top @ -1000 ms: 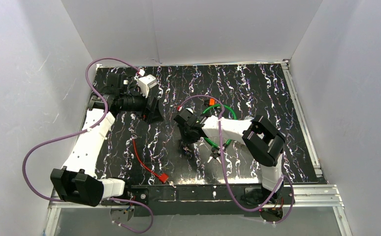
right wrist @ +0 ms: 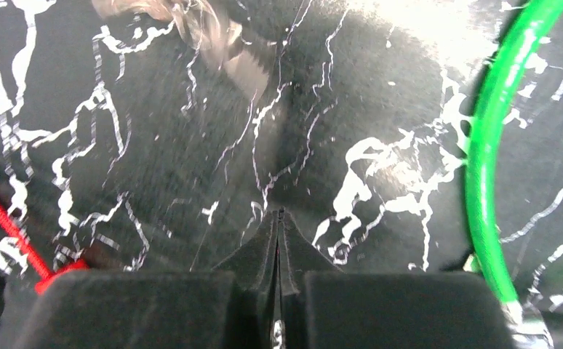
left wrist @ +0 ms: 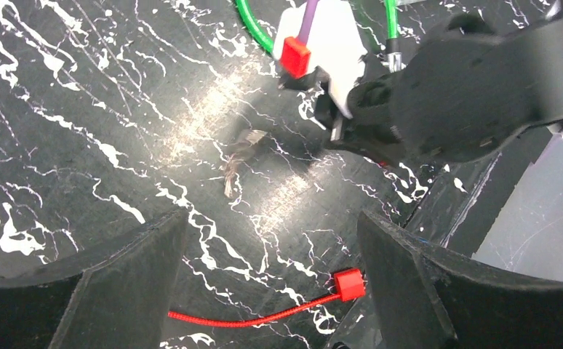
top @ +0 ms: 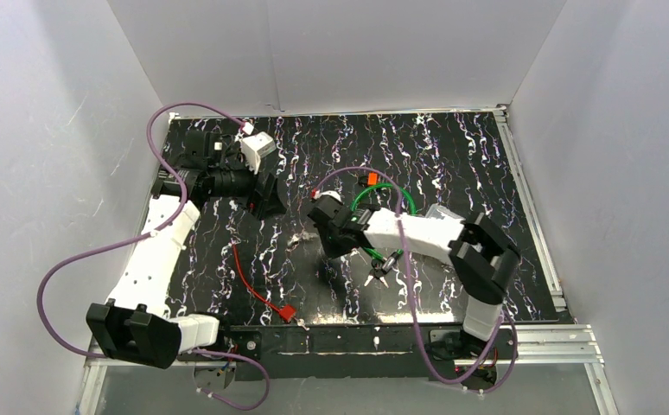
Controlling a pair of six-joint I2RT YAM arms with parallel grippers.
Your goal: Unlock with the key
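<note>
A green cable lock [top: 411, 204] lies in a loop on the marbled table, partly hidden under my right arm. Small keys [top: 378, 275] are near its metal end; this metal end [right wrist: 532, 331] also shows at the lower right of the right wrist view. My right gripper is low over the table, fingertips pressed together, nothing visible between them. Close by, a small metallic thing [left wrist: 240, 156] is smeared by motion; whether it is a key is unclear. My left gripper stands open and empty, left of the loop.
A red cord [top: 246, 281] with a red block [top: 287, 312] lies at the front left. An orange-and-black piece [top: 372, 179] sits near the top of the green loop. Purple tubes trail from both arms. The back of the table is mostly clear.
My right forearm has swung rightward and its gripper has shifted slightly right. A small blurred thing now shows to the left of that gripper. The left arm is still.
</note>
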